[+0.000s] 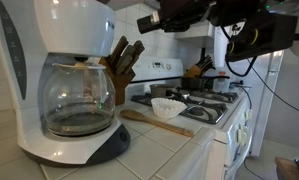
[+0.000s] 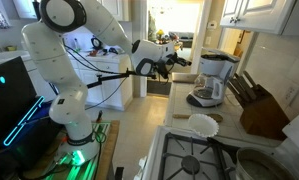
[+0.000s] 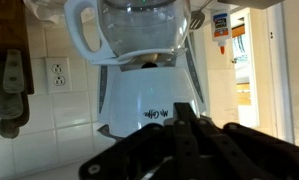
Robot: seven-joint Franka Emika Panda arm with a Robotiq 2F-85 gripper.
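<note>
A white coffee maker (image 1: 74,30) stands on the tiled counter, its clear glass carafe (image 1: 77,100) seated on the base. In the wrist view the machine appears upside down, with the carafe (image 3: 144,30) at the top and its handle to the left. My gripper is a dark shape below the machine's white front, shut with nothing showing between its fingers. From the second exterior view, the gripper (image 2: 179,64) is beside the coffee maker (image 2: 211,78), apart from the carafe as far as I can tell.
A white fluted bowl (image 1: 167,107) and a wooden spoon (image 1: 159,122) lie on the counter near the stove (image 1: 204,112). Behind stands a knife block (image 2: 257,107). A glue bottle (image 3: 221,25) shows at upper right.
</note>
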